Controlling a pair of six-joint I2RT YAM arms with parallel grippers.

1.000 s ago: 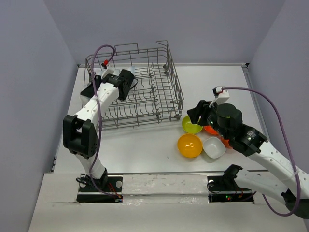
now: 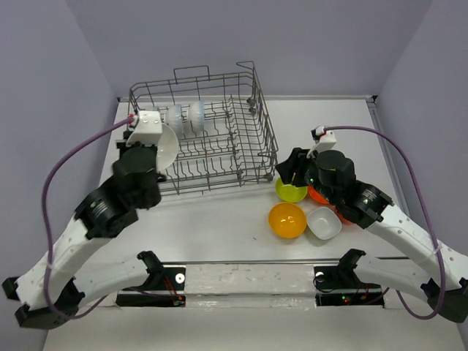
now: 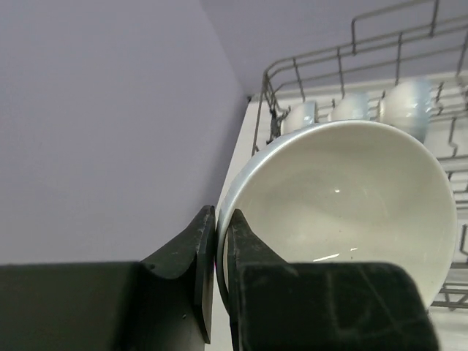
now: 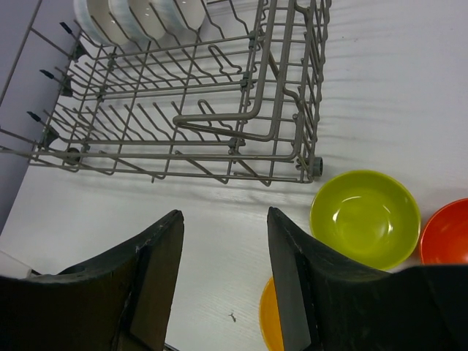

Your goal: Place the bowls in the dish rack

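Observation:
A large white bowl [image 3: 340,201] is pinched by its rim in my left gripper, its hollow side filling much of the left wrist view. From above, this bowl [image 2: 167,146] shows over the left part of the wire dish rack [image 2: 208,170]. Several white bowls [image 4: 131,18] stand on edge in a row at the rack's rear left. On the right, my right gripper is open and empty, just in front of the rack. Below it are a green bowl [image 4: 365,219] and an orange-yellow bowl [image 2: 287,220].
Red bowls [image 4: 446,232] and a white square bowl [image 2: 324,223] lie close to the green and yellow ones. The rack's front and right sections hold nothing. White table is otherwise bare before the rack; a grey wall [image 3: 110,131] rises at the left.
My left arm has swung left and back toward the viewer, rising closer to the top camera, and the white bowl now shows face-on. The right arm has shifted slightly.

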